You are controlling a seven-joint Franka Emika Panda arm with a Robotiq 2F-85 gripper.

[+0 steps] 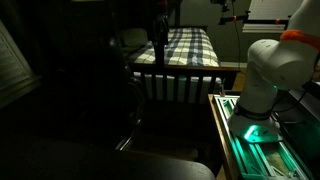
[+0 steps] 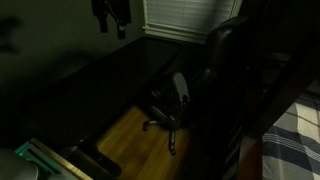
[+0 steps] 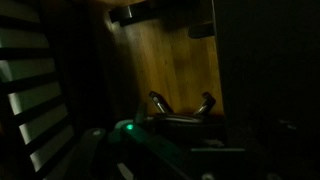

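Note:
In the wrist view my gripper stands open, its two fingertips well apart. Nothing shows between them but the wooden floor (image 3: 180, 65) far below. Seen in exterior view 2, the same gripper (image 2: 112, 30) hangs high over a dark tabletop (image 2: 90, 90), pointing down and clear of the surface. The room is very dim, and no small object can be made out on the table in any view.
A black office chair (image 2: 172, 98) stands on the floor beside the table. Window blinds (image 2: 190, 12) are at the back. A bed with a plaid cover (image 1: 190, 46) lies behind a slatted rail (image 1: 180, 88). Dark areas hide much detail.

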